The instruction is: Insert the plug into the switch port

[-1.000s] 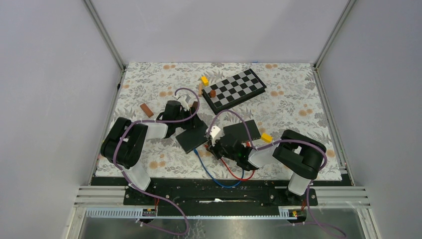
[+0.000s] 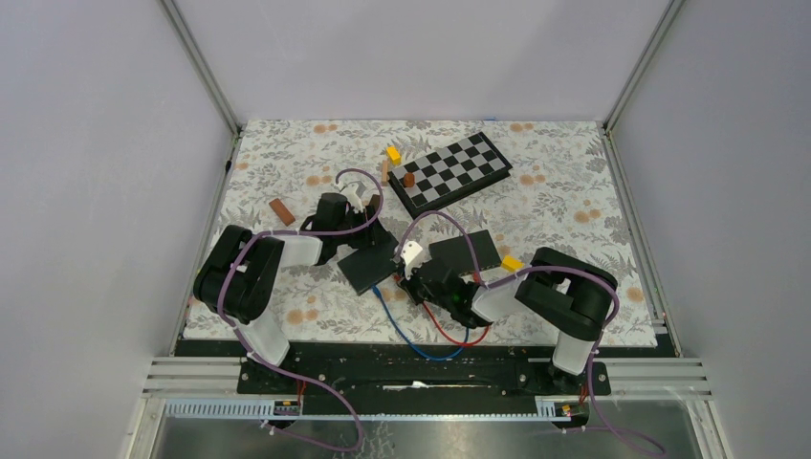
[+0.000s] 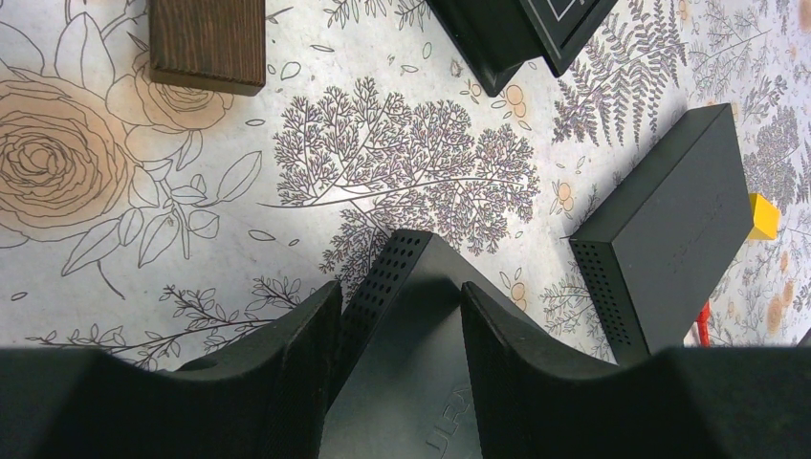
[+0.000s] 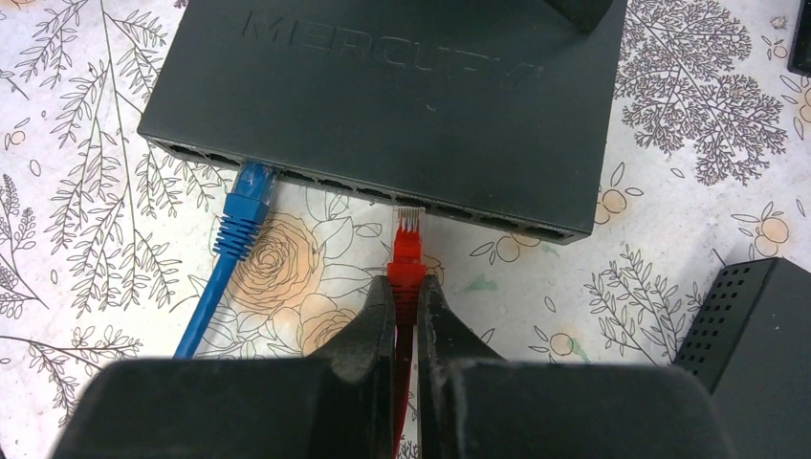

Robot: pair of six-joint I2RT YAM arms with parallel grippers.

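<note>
A black switch (image 4: 383, 105) lies flat, its row of ports facing my right gripper in the right wrist view. My right gripper is shut on a red plug (image 4: 406, 251), held just behind its clear tip. That tip meets the port edge right of the middle; most of the plug's body is outside, and how deep the tip sits cannot be told. A blue plug (image 4: 251, 191) sits in a port further left. On the switch's far side, my left gripper is shut on the black casing (image 3: 411, 354), fingers on either side of its corner.
A second black box (image 3: 669, 225) lies right of the switch, with a yellow block (image 2: 513, 262) beside it. The checkered board (image 2: 449, 170) is behind. Wooden blocks (image 2: 282, 211) lie at the left. Red and blue cables (image 2: 406, 339) loop toward the front edge.
My right arm has shifted slightly to the left over the last second, its gripper drawing a little nearer the switch. The left arm and the switch look unmoved.
</note>
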